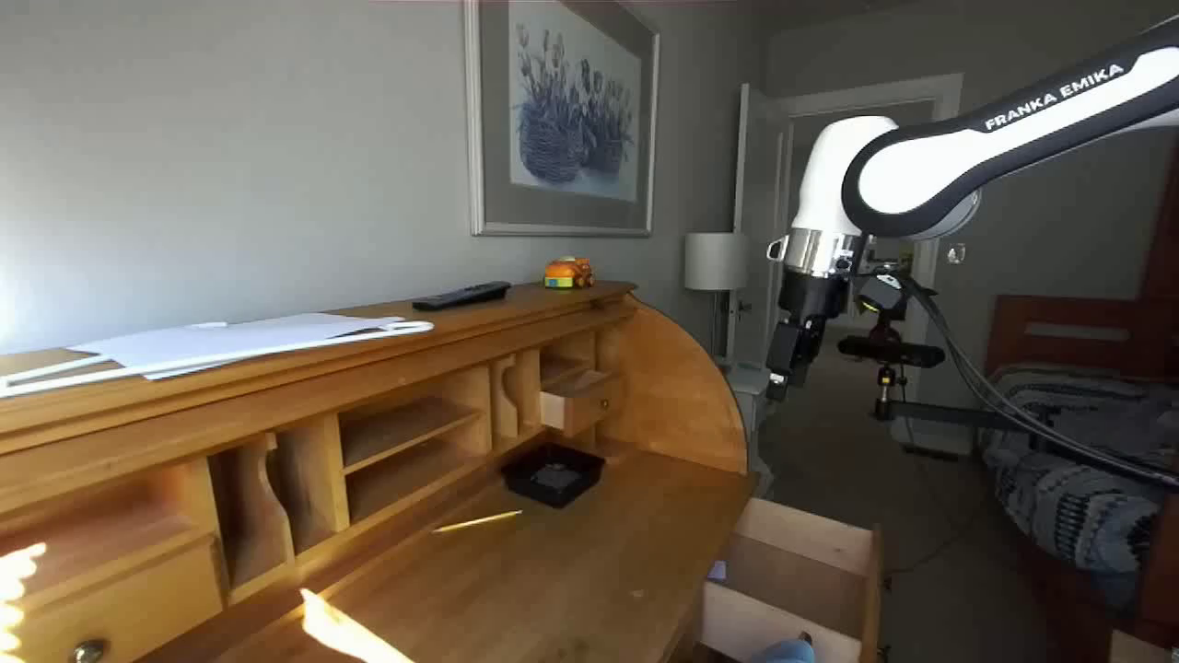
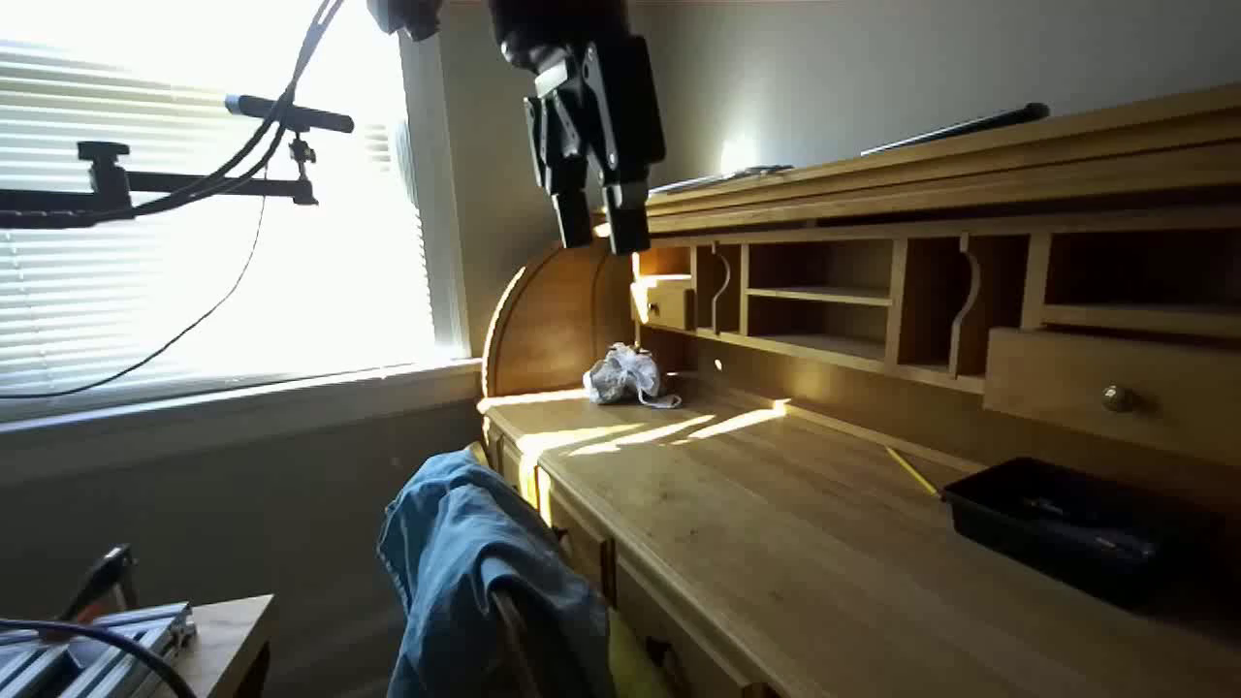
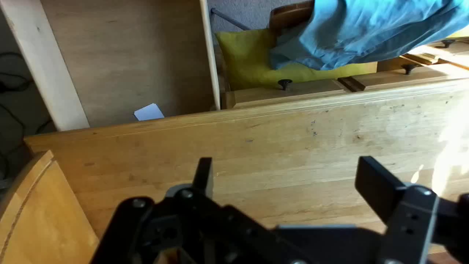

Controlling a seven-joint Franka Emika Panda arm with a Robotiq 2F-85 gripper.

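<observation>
My gripper is open, its two black fingers wide apart and only bare desktop visible between them in the wrist view. Exterior view 2 shows the gripper [image 2: 601,227] high above the desk, fingers pointing down. The wooden roll-top desk [image 1: 619,552] has an open, pulled-out drawer [image 1: 807,552] at its side; a small white card [image 3: 148,112] lies in this drawer. On the desktop are a black tray [image 1: 553,475], a yellow pencil [image 1: 477,520] and a grey-white drawstring pouch [image 2: 622,374].
Atop the desk sit an orange toy truck [image 1: 568,273], a black remote [image 1: 461,295] and white papers [image 1: 249,338]. A small upper drawer [image 1: 581,400] stands partly out. Blue cloth [image 2: 483,547] drapes a chair at the desk's front. The desktop's middle is clear.
</observation>
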